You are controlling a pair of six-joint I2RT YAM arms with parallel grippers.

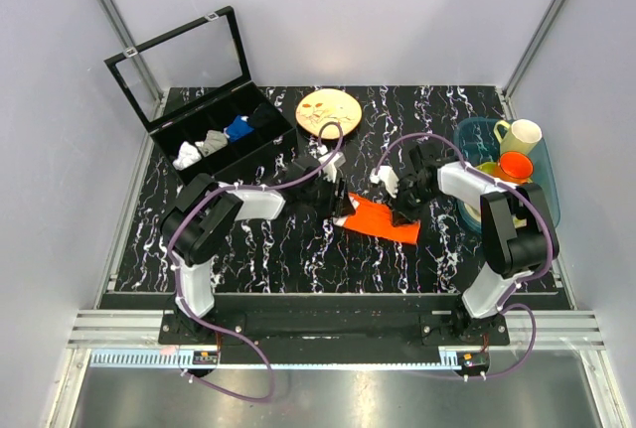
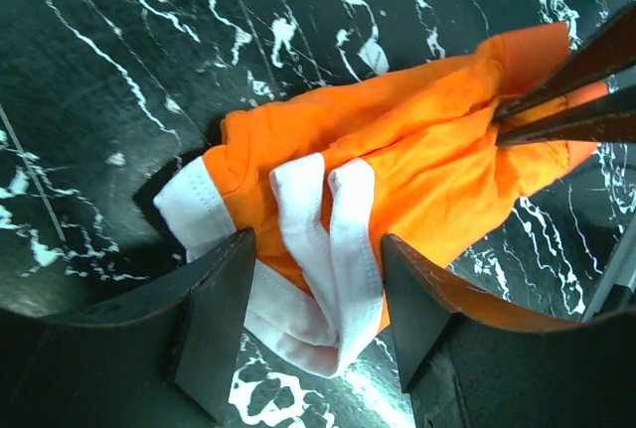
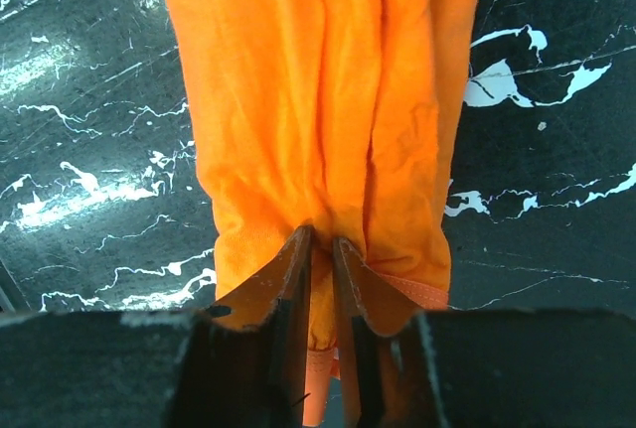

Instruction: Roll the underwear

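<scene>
The orange underwear (image 1: 376, 217) lies on the dark table, bunched lengthwise, with a white band (image 2: 303, 284) at its left end. In the left wrist view my left gripper stands open over that end. Two upright folds of the white band rise between its fingers, with gaps at the sides. Toward the cloth's right end, my right gripper has its fingertips low against the orange fabric. Only a narrow space parts them, with cloth in it and wrinkles gathered at the tips; whether they grip it cannot be made out.
A black case (image 1: 211, 172) with its lid up holds several cloths at the back left. A round plate (image 1: 329, 96) lies at the back. At the right stands a blue-green basket (image 1: 549, 175) with cups. Table in front of the cloth is clear.
</scene>
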